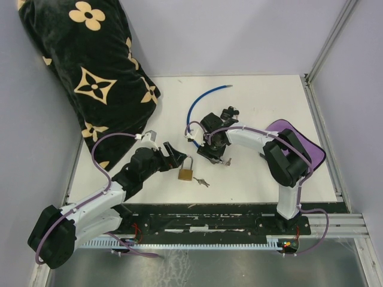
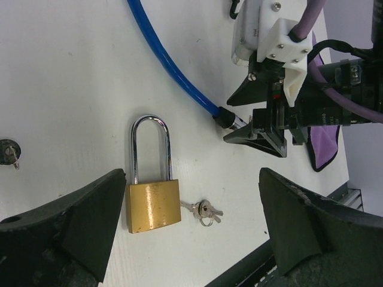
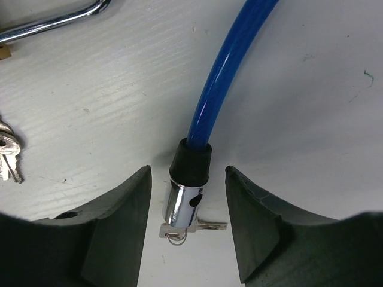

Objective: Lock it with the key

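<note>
A blue cable lock [image 3: 224,72] lies curved on the white table; its black-and-chrome end [image 3: 190,161] sits between the open fingers of my right gripper, just below them, with keys [image 3: 209,225] beside that end. My left gripper is open above the brass padlock [image 2: 153,205], whose long shackle points away. A second bunch of keys [image 2: 205,211] lies right of the padlock.
A dark patterned cushion [image 1: 90,66] fills the back left. A purple-and-black item [image 1: 305,143] lies at the right. Another small dark object [image 2: 9,152] is at the left wrist view's edge. The front table is mostly clear.
</note>
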